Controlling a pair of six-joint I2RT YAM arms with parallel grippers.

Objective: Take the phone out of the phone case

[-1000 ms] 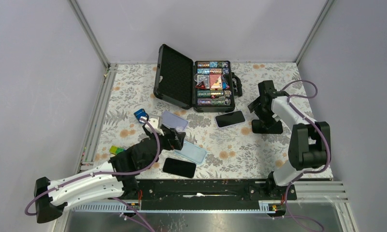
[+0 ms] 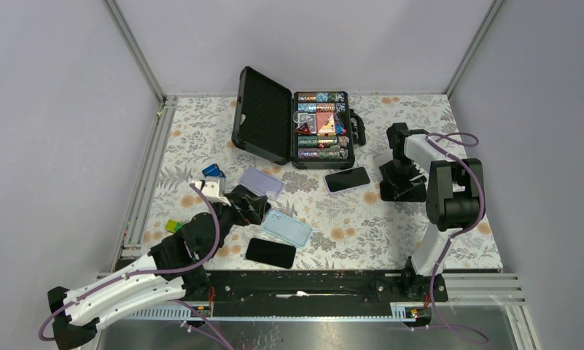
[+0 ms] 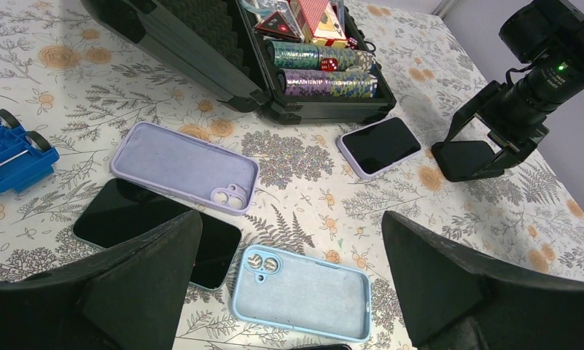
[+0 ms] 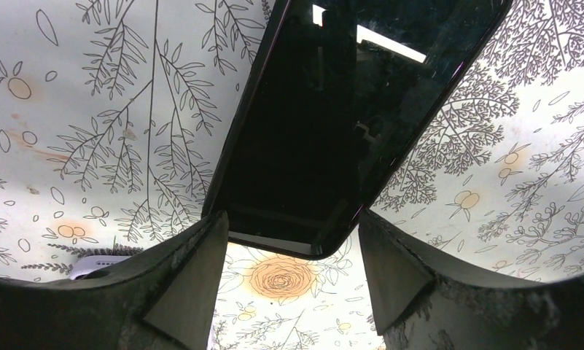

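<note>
A black phone (image 4: pixel 325 131) lies at the right of the table, with my right gripper low over its end, one finger at each long edge, part open; whether they touch is unclear. Left of it a phone (image 3: pixel 378 144) sits in a lilac case. An empty lilac case (image 3: pixel 170 154) and an empty pale blue case (image 3: pixel 303 295) lie near my left gripper, which hangs open over them. A dark phone (image 3: pixel 128 211) lies between those cases, and another (image 2: pixel 270 252) is at the front.
An open black case (image 2: pixel 322 165) of chips and cards stands at the back. A blue toy (image 3: pixel 12 153) and a green-yellow item (image 2: pixel 173 225) lie at the left. The front middle right is clear.
My right gripper has come down onto the phone at the right. My left arm has drawn back slightly toward the left.
</note>
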